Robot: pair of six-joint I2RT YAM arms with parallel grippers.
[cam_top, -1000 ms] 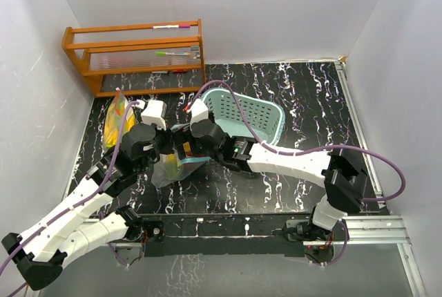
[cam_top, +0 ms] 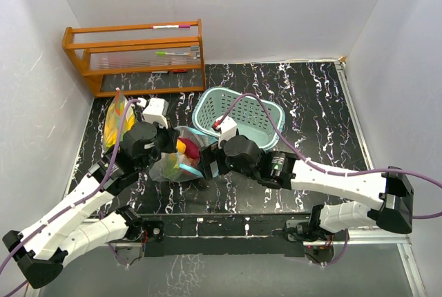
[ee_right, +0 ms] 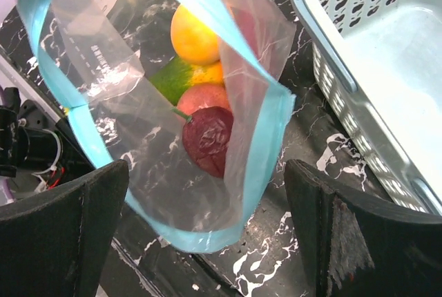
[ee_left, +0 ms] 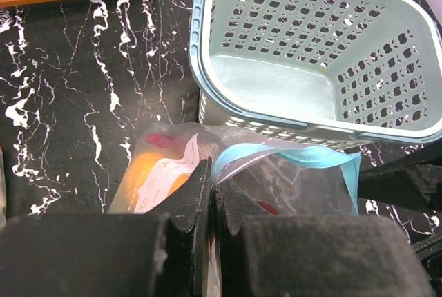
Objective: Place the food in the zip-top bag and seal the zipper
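Note:
The clear zip bag (cam_top: 173,169) stands on the dark marble top, its blue-edged mouth spread open in the right wrist view. Inside lie a yellow fruit (ee_right: 192,33), a red fruit (ee_right: 207,138) and other colorful food. My left gripper is shut at the bag's top edge, the film and blue zipper strip running into its fingertips. My right gripper (cam_top: 213,159) is open at the bag's right end; in its wrist view the blue edge (ee_right: 207,240) sits between the wide-apart fingers.
A pale teal perforated basket (ee_left: 269,90) stands just behind the bag. A wooden rack (cam_top: 135,45) is at the back left, with another bag of yellow items (cam_top: 112,124) below it. The right part of the top is clear.
My right gripper has moved right and toward the front, from over the bag's middle to its right end. The left arm has barely moved.

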